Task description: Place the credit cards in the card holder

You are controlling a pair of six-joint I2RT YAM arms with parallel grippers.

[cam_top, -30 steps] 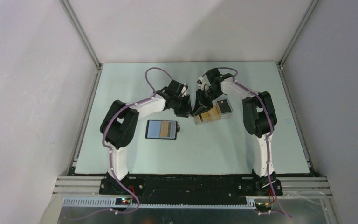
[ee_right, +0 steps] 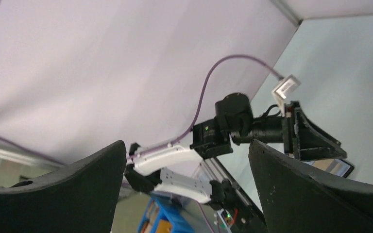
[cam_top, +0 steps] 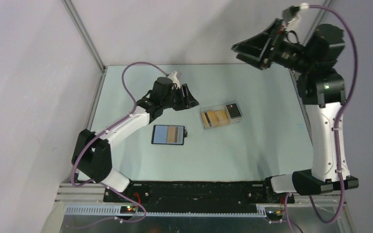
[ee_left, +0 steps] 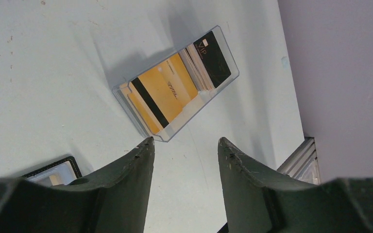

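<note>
A clear tray [cam_top: 218, 125] lies right of the table's middle, with yellow cards [ee_left: 162, 92] flat in it. At its far end in the left wrist view is a stack topped by a black VIP card [ee_left: 213, 59]. Left of it on the table is a flat black-rimmed holder [cam_top: 168, 144], with a blue and a tan area inside its rim. Just left of the tray hovers my left gripper, open and empty. High at the back right, well clear of the table, my right gripper [cam_top: 248, 57] is also open, with nothing between its fingers.
Bare table surface [cam_top: 209, 162] surrounds both containers, free of loose objects. White walls [cam_top: 175, 34] close off the back and sides. In the right wrist view, a blue bin [ee_right: 167, 216] shows low down, beyond the table.
My right arm has swung up and away from above the tray to the back right, uncovering the tray. The left arm has drawn slightly left. Tray and holder have not moved.
</note>
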